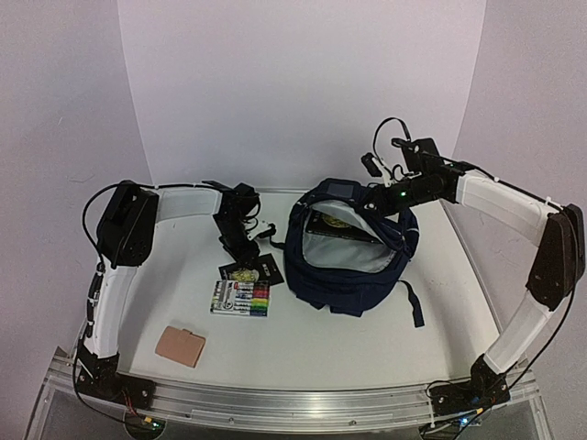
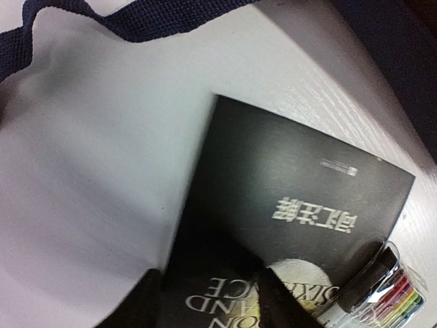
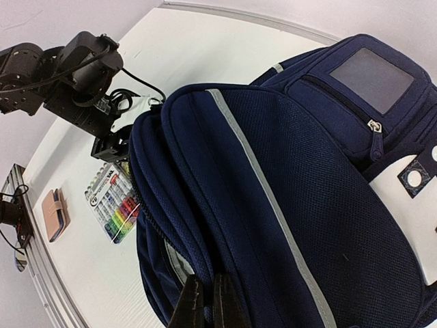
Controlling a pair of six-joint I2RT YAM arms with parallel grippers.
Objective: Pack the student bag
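A small black book (image 1: 269,268) with white print lies flat left of the navy backpack (image 1: 344,291). My left gripper is low over it with fingers apart, one near the book's edge and one above its cover; the tips are in view at the bottom of the wrist picture. A clear case of coloured markers (image 1: 240,299) touches or overlaps the book's near side. A pinkish-brown wallet (image 1: 180,346) lies at front left. My right gripper is shut on the backpack's opening edge, holding it up. Inside the open bag shows a dark book (image 1: 341,227).
One bag strap (image 2: 153,17) runs across the table close to the book, and another strap (image 1: 415,304) hangs at the bag's right. Free table lies in front of the bag and around the wallet.
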